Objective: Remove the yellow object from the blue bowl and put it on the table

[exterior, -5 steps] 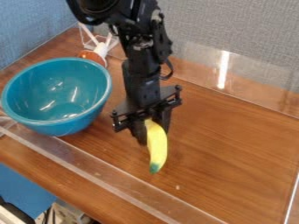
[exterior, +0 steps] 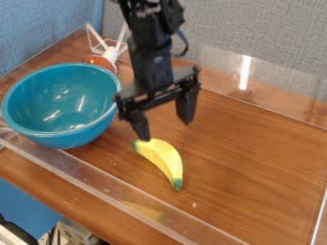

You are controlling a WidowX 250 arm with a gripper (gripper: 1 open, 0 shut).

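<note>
The yellow banana-shaped object (exterior: 161,159) lies on the wooden table (exterior: 250,172), to the right of the blue bowl and apart from it. Nothing shows inside the blue bowl (exterior: 61,103), which stands at the left. Above the banana's upper end, my black gripper (exterior: 166,128) hangs open, its two fingers spread wide with nothing between them.
Behind the bowl sits an orange and white item (exterior: 105,55). A clear strip (exterior: 109,191) runs along the table's front left edge. Free table surface spreads to the right of the banana.
The gripper has opened and risen from the banana. The banana, earlier held between the fingers, now rests free on the table. The bowl has stayed put.
</note>
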